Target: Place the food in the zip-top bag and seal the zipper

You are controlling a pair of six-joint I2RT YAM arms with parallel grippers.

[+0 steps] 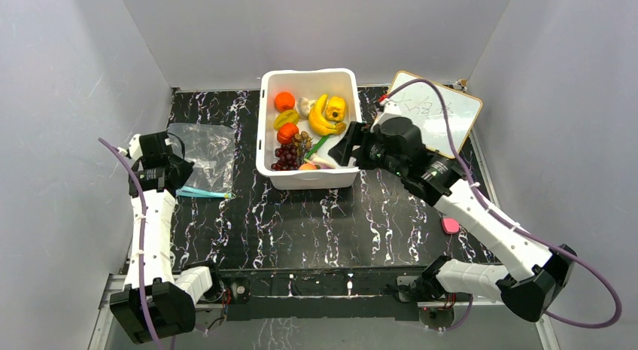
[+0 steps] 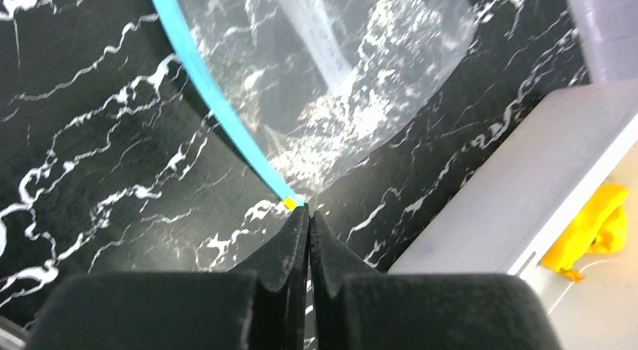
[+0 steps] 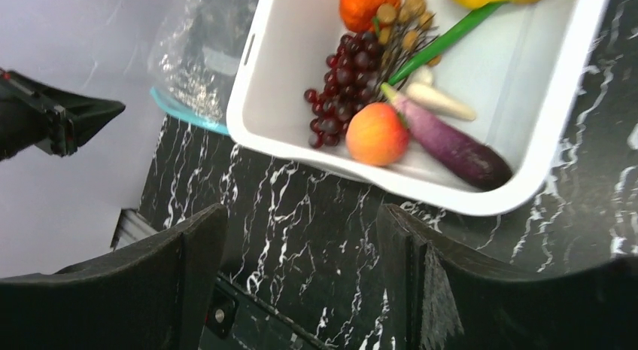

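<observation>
On the dark marbled table at the left lies a flat, clear zip bag (image 1: 211, 148) with a blue zipper strip (image 2: 220, 108). My left gripper is shut with nothing showing between its fingers, raised beside the bag's left part. A white bin (image 1: 269, 150) in the middle holds food: bananas (image 1: 319, 118), a yellow pepper (image 1: 335, 108), an orange (image 1: 284, 101), grapes (image 3: 344, 83), a peach (image 3: 378, 135), an eggplant (image 3: 459, 148) and more. Over the bin's front right rim hangs my right gripper, part open and empty.
A whiteboard (image 1: 440, 113) leans at the back right. Near the right edge of the table lies a pink eraser (image 1: 450, 225). The table in front of the bin is clear. Grey walls close in the sides and back.
</observation>
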